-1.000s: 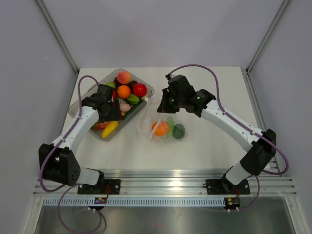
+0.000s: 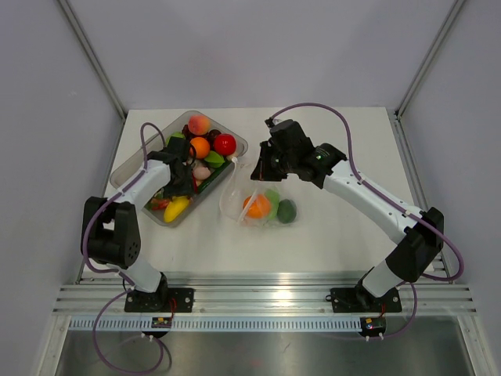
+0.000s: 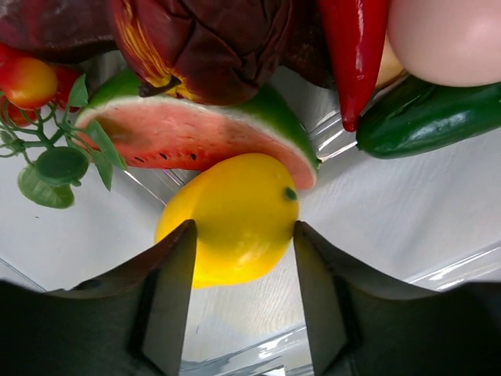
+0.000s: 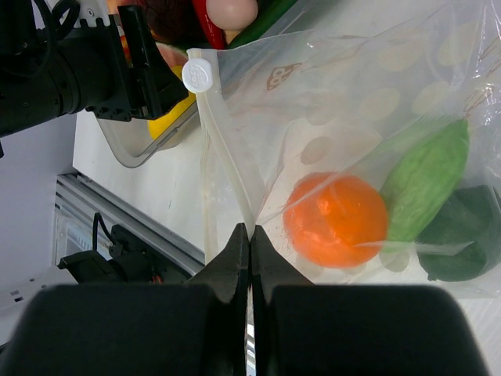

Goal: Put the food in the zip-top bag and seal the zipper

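In the left wrist view a yellow fruit (image 3: 235,196) lies in the clear bin, against a watermelon slice (image 3: 196,133). My left gripper is partly open, one finger on each side of this fruit; whether both pads touch it is unclear. The clear zip top bag (image 4: 258,94) lies open on the table, holding an orange (image 4: 337,219), a long green item (image 4: 427,176) and a dark green one (image 4: 462,239). My right gripper is shut on the thin edge of the bag, and the film runs between its fingertips.
The bin (image 2: 129,168) at the left holds more food, including a peach (image 2: 199,124), a red apple (image 2: 225,144) and a green cucumber (image 3: 430,121). Its wall stands between the left gripper and the bag. Table right of the bag is clear.
The left arm has shifted slightly right, its gripper settling down over the yellow fruit in the bin. The right arm and the bag have stayed still.
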